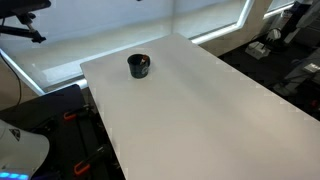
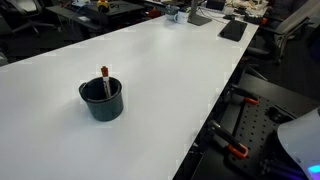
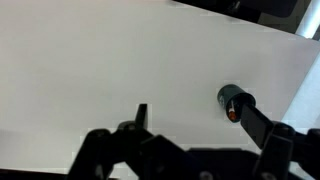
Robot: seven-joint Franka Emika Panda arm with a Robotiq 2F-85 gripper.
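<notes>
A dark green mug (image 1: 139, 66) stands upright on the white table, toward its far left end in exterior view 1. An orange-tipped marker or similar stick (image 2: 105, 76) pokes up out of the mug. Seen from the wrist, the mug (image 3: 234, 100) is well below and near the right finger, with a small orange spot inside it. My gripper is open above the table, its two dark fingers wide apart and nothing held between them. In exterior view 1 only the tip of one finger shows at the top edge; exterior view 2 does not show the fingers.
Most of the white table (image 1: 200, 110) is bare. Black chairs (image 1: 292, 70) and floor clutter lie beyond its far right edge. At the table's far end are a few small items (image 2: 175, 12). The robot's base (image 2: 300, 140) borders one side.
</notes>
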